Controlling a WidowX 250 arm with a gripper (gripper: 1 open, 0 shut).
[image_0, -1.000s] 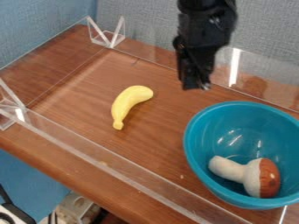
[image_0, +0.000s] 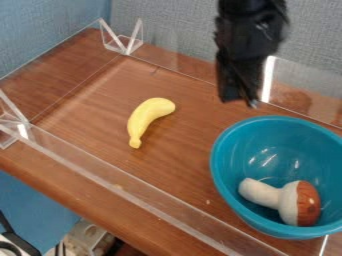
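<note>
The black gripper (image_0: 238, 92) hangs high at the top right, above and behind the teal bowl (image_0: 230, 165); it looks shut, with nothing visible between its fingers. A yellow banana (image_0: 150, 118) lies on the wooden surface to the left of the bowl. Inside the bowl a mushroom-shaped object (image_0: 278, 200) with a white stem and a brown-and-white cap lies on its side.
Clear plastic walls and brackets (image_0: 120, 38) edge the wooden table (image_0: 80, 90). A grey-blue padded backdrop stands behind. Bare wood surrounds the banana, especially to its left and back.
Over the last second the gripper shifted slightly right. The banana, bowl and mushroom object have not moved.
</note>
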